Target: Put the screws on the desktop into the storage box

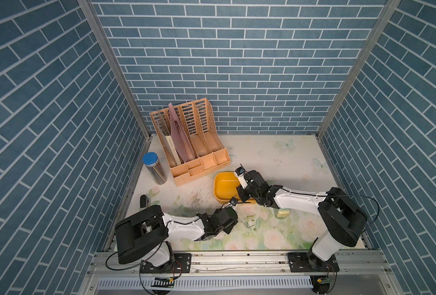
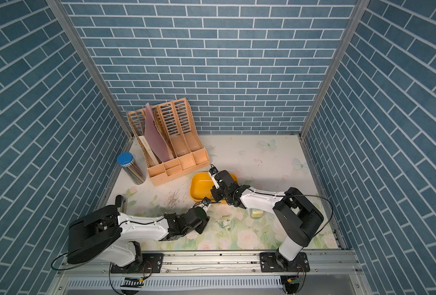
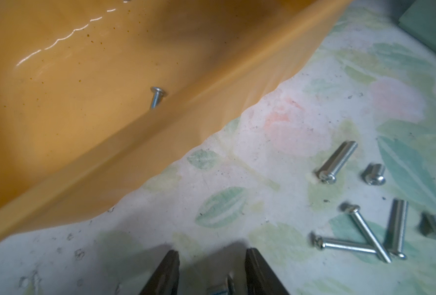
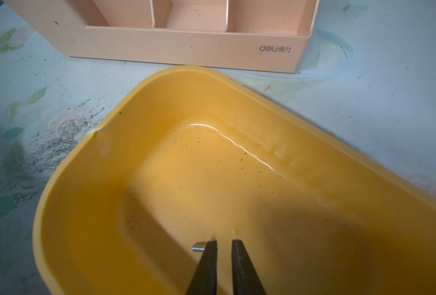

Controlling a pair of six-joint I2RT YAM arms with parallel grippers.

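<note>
Several silver screws (image 3: 365, 231) lie on the floral desktop in front of the yellow storage box (image 3: 105, 123). One screw (image 3: 156, 98) lies in the box; a screw end (image 4: 199, 247) shows beside my right gripper. My left gripper is low outside the box, part open, with a small metal screw tip (image 3: 221, 287) showing between or just beyond its fingers; whether held I cannot tell. My right gripper is over the box interior, fingers slightly apart, nothing visible between them.
A peach file organizer (image 1: 203, 162) stands behind the box, with a blue-lidded cylinder (image 1: 154, 167) at its left. A pale green block (image 1: 282, 212) lies to the right of the screws. The back right of the desk is clear.
</note>
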